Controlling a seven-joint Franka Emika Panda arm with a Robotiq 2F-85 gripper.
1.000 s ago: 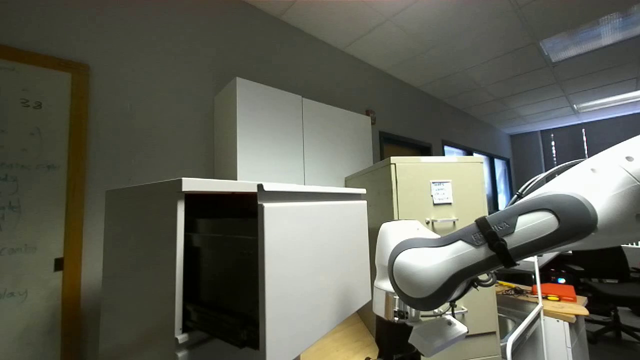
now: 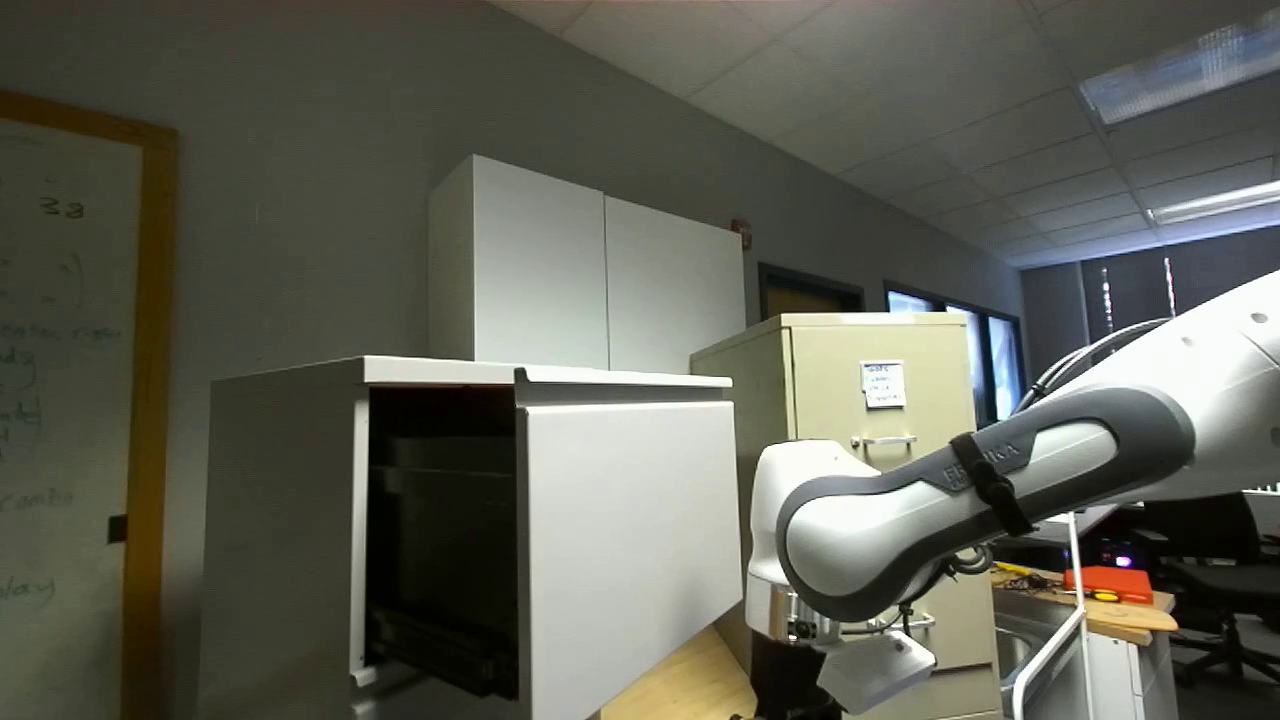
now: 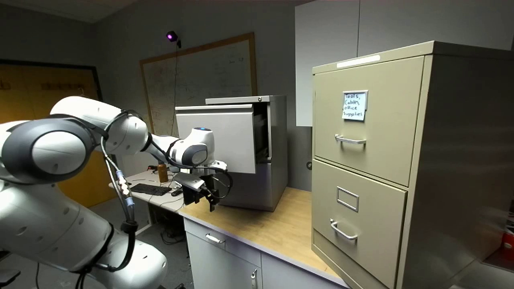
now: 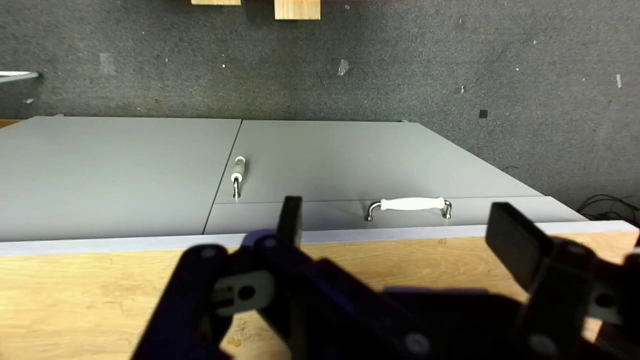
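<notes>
A grey-white cabinet [image 3: 279,144] stands on the wooden counter, and its upper drawer [image 3: 217,135] is pulled well out. In the first exterior view, the drawer's front [image 2: 630,540] hides most of its inside; a dark side shows through the gap. My gripper hangs over the counter in front of that drawer, pointing down. Its two black fingers are spread wide in the wrist view, with only counter and a lower cupboard behind the gap. In the second exterior view, the gripper [image 3: 204,204] sits lower than most of the drawer front, nothing held.
A beige filing cabinet [image 3: 361,144] with a handwritten label stands to the right. Bare wooden counter [image 3: 260,231] lies between both cabinets. Lower cupboards have white handles [image 4: 411,204]. A desk with a keyboard [image 3: 150,188] and brown bottle [image 3: 162,172] stands behind the arm.
</notes>
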